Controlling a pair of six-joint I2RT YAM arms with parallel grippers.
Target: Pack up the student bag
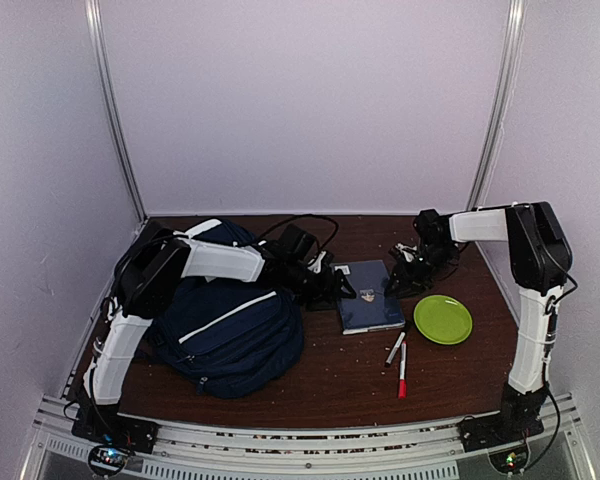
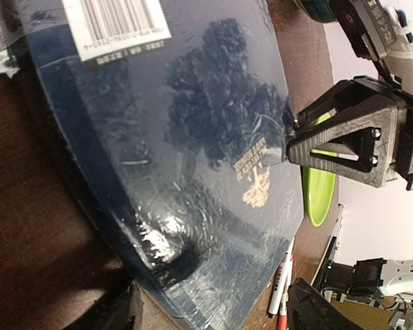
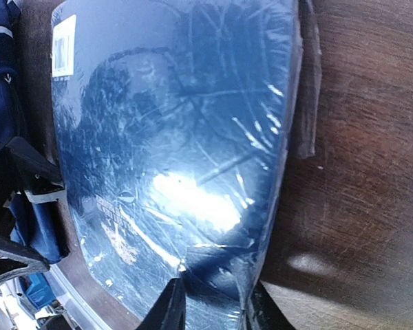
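A dark blue wrapped book (image 1: 365,310) with a barcode label lies flat on the wooden table, to the right of the navy bag (image 1: 240,350). My left gripper (image 1: 335,290) is at the book's left edge, its fingertips low beside that edge in the left wrist view, partly out of frame. My right gripper (image 1: 398,280) is at the opposite edge; in the right wrist view its fingertips straddle or touch that edge, part open. Whether either grips the book is unclear.
A green plate (image 1: 443,320) lies right of the book. A white marker (image 1: 395,349) and a red marker (image 1: 402,372) lie below it. The front middle of the table is otherwise clear.
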